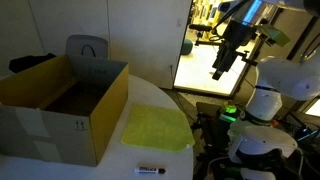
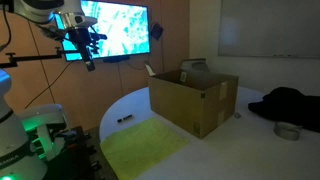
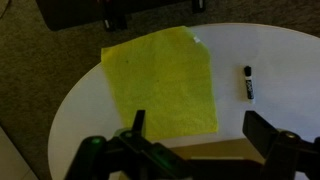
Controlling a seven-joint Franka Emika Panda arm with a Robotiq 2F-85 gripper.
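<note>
A yellow cloth (image 1: 157, 127) lies flat on the white table, and the wrist view shows the whole cloth (image 3: 165, 85) from above. Beside it is a small marker (image 3: 249, 83) with a dark end and a pale band; the same marker (image 1: 150, 170) lies near the table edge in exterior view 1. My gripper is open, its two dark fingers wide apart with nothing between them. High above the table and off to one side, the gripper (image 2: 95, 52) touches none of these things.
An open cardboard box (image 2: 198, 104) stands on the table behind the cloth. Farther along are a black cloth-like item (image 2: 285, 105) and a round metal tin (image 2: 288, 131). Bare table lies in front of the box and tin.
</note>
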